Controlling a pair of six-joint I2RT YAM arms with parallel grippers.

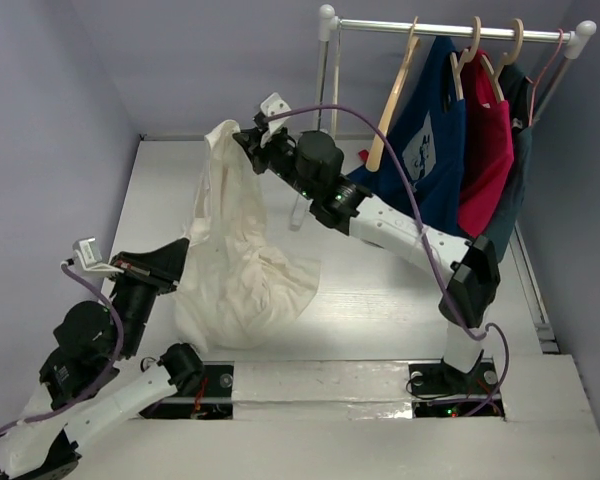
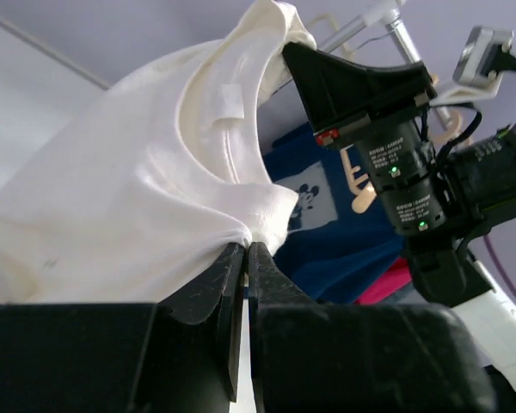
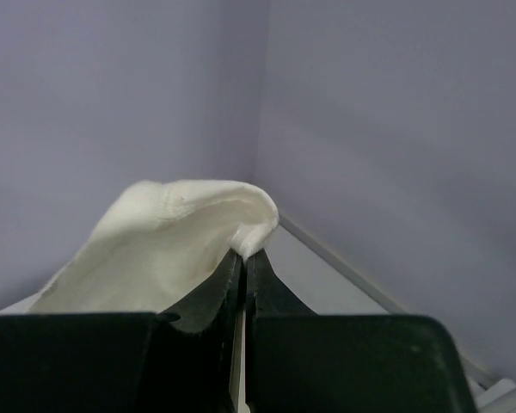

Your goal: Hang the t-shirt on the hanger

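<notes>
The cream-white t-shirt (image 1: 235, 270) hangs in loose folds between my two grippers, its lower part bunched above the table. One upper edge is pinched by my right gripper (image 1: 241, 138), lifted high near the back wall. In the right wrist view the cloth (image 3: 172, 232) rises from between the closed fingertips and folds over. My left gripper (image 1: 187, 241), lower and nearer the front, is shut; in the left wrist view a thin fold of the shirt (image 2: 189, 181) runs to a point at its tips. A bare wooden hanger (image 1: 392, 105) hangs from the rack, right of the shirt.
The metal rack (image 1: 450, 30) stands at the back right. It also carries a blue garment (image 1: 420, 150), a red one (image 1: 488, 140) and a dark green one (image 1: 520, 160). White table (image 1: 370, 320) shows clear at front centre.
</notes>
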